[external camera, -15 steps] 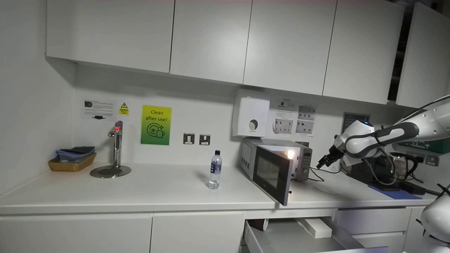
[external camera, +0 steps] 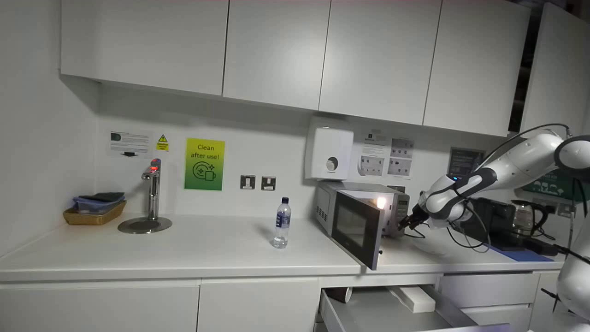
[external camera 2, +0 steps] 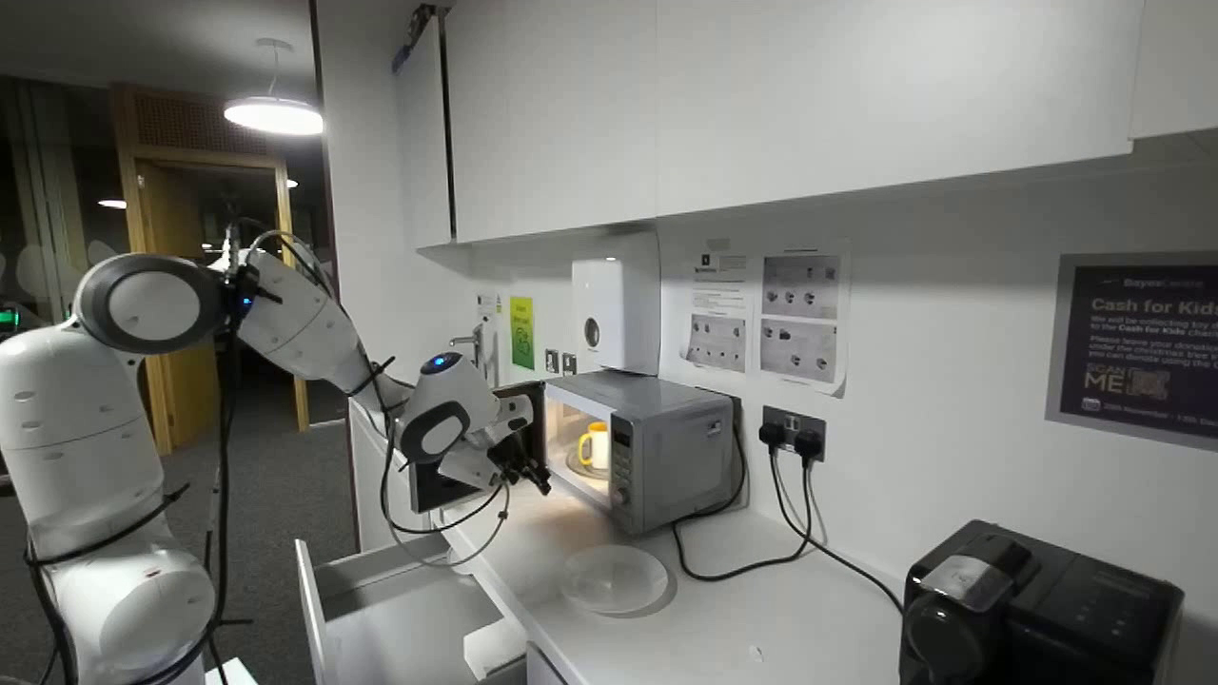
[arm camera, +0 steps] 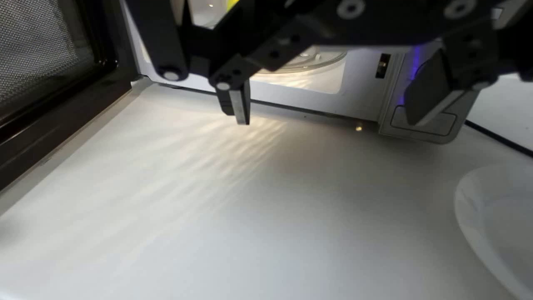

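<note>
The grey microwave (external camera 2: 685, 440) stands on the counter with its door (external camera: 356, 229) swung wide and its inside lit. In exterior view 2, a yellow and white mug (external camera 2: 596, 445) sits on the turntable inside. My gripper (external camera 2: 537, 478) is in front of the microwave opening, above the counter. In the wrist view the gripper is open, its fingers well apart and nothing between them. Behind them show the turntable's edge (arm camera: 315, 59) and a sliver of yellow at the top; most of the mug is hidden there.
A clear, shallow bowl or plate (external camera 2: 617, 578) lies on the counter near the microwave. Below, a drawer (external camera: 376, 312) stands pulled out, holding a white box (external camera: 415, 299). A water bottle (external camera: 282, 223) stands left of the microwave door. Black cables (external camera 2: 742, 571) run along the counter.
In exterior view 1, my arm has moved left and slightly down, bringing the gripper to the microwave's front. The door, bottle and drawer look unmoved.
</note>
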